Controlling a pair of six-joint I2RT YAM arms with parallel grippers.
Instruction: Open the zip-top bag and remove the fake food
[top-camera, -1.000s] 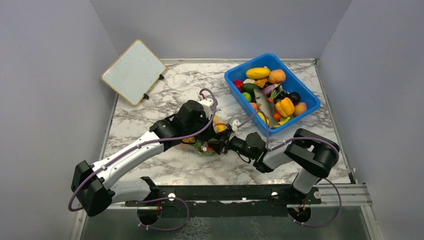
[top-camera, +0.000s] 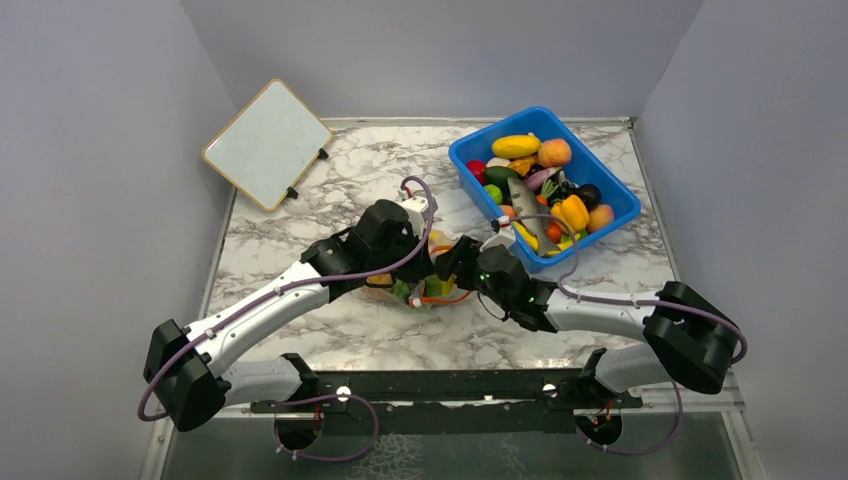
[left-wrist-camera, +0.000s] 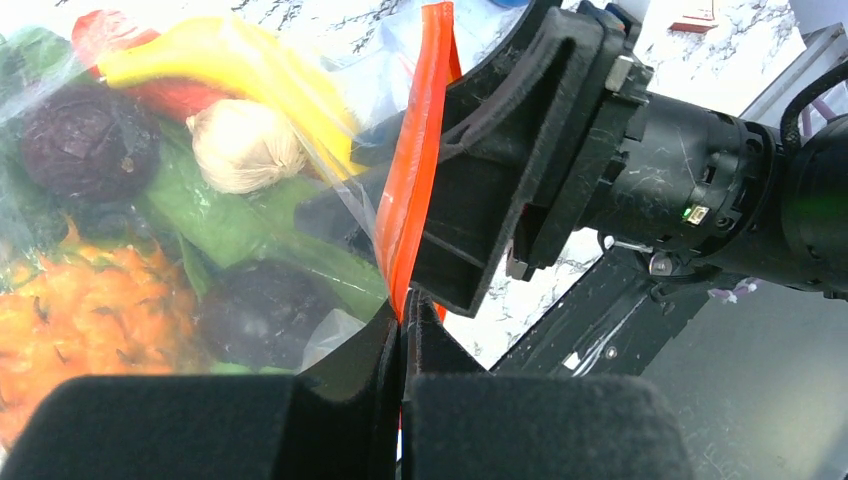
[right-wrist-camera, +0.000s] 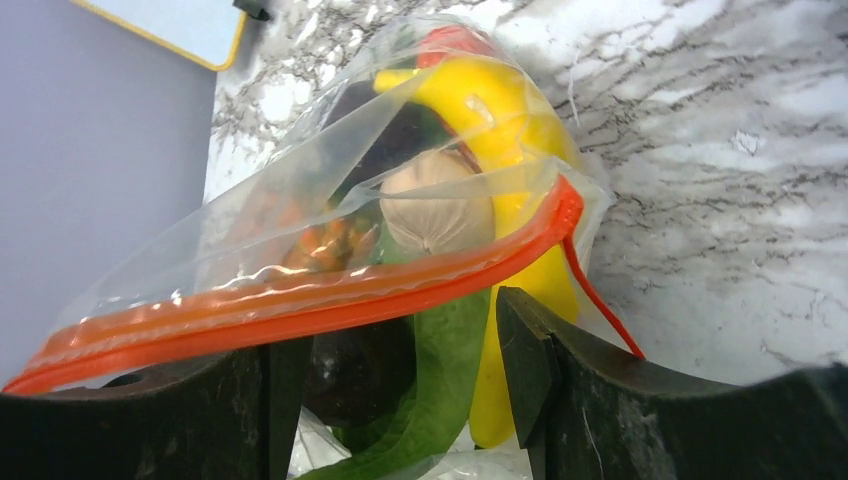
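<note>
The clear zip top bag (top-camera: 375, 295) lies at the table's middle, its mouth gaping between orange edges. My left gripper is shut on one orange edge (left-wrist-camera: 415, 170), which runs down between its fingertips. From the right, my right gripper reaches in at the mouth, open, its fingers (right-wrist-camera: 535, 375) apart below the orange strip. Inside are a yellow banana-like piece (right-wrist-camera: 500, 110), a pale bulb (left-wrist-camera: 240, 145), a green piece (right-wrist-camera: 445, 365), dark round pieces (left-wrist-camera: 90, 145) and an orange spiky piece (left-wrist-camera: 95, 315). Nothing is clearly gripped by the right fingers.
A blue bin (top-camera: 625, 215) full of fake food stands at the back right. At the back left is a whiteboard (top-camera: 268, 145). Marble table (top-camera: 330, 335) lies bare in front of the bag and to its left. Both arms crowd close together over the bag.
My right gripper has shifted at the bag's mouth and its arm has swung outward to the right. The orange edges now stand farther apart. My left arm has stayed still.
</note>
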